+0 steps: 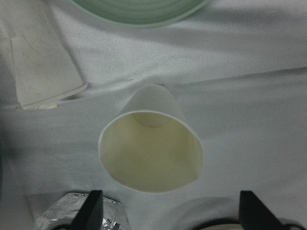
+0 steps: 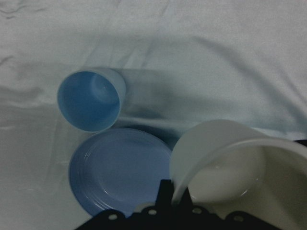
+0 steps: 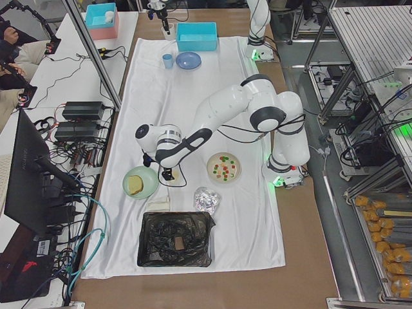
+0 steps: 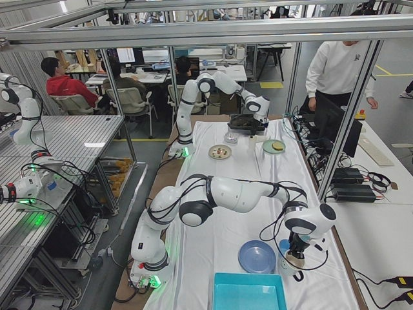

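In the left wrist view a white paper cup [image 1: 151, 158] sits below my left gripper, which is open with its fingers apart and nothing between them. A green plate [image 3: 145, 190] holding a yellow piece and a folded white paper [image 1: 41, 67] are nearby, as is crumpled foil [image 3: 206, 201]. In the right wrist view my right gripper is shut on the rim of a white mug [image 2: 216, 132]. Beside it lie a blue cup [image 2: 91, 100] and a blue plate [image 2: 120, 167].
A black-lined bin [image 3: 158, 241] stands at the near end, a cyan tray [image 3: 196, 45] at the far end. A plate of small colored pieces [image 3: 223, 167] lies near the left arm's base. The middle of the cloth is clear.
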